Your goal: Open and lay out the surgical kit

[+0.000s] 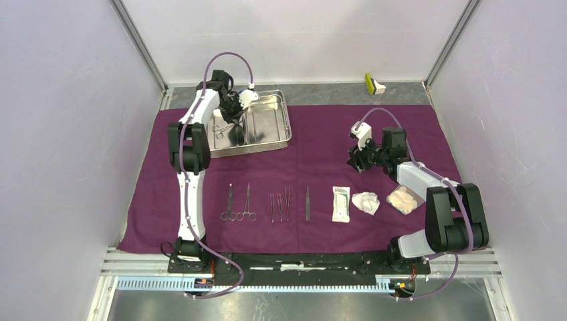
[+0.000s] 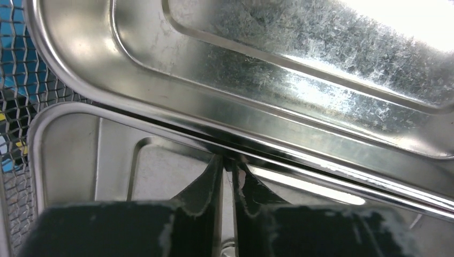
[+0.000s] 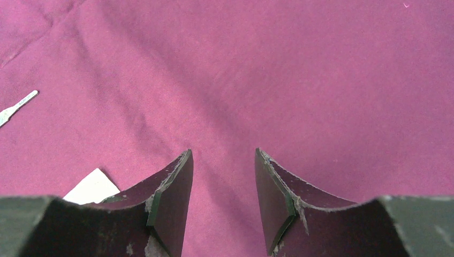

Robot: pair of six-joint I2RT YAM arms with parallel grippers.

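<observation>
My left gripper is down in the steel kit [image 1: 267, 147] at upper left, shut on a thin metal instrument over an inner tray [image 2: 160, 134], beside a second tray [image 2: 278, 43]. Scissors lie inside the kit. On the purple drape are scissors [image 1: 247, 212], several slim instruments [image 1: 281, 207], a scalpel handle [image 1: 307, 207], a white packet [image 1: 341, 204] and gauze [image 1: 365, 202]. My right gripper hangs open over bare drape, nothing between its fingers.
Another pale pack [image 1: 402, 199] lies under the right arm. A yellow-green object [image 1: 370, 84] sits at the back. The drape's middle is clear.
</observation>
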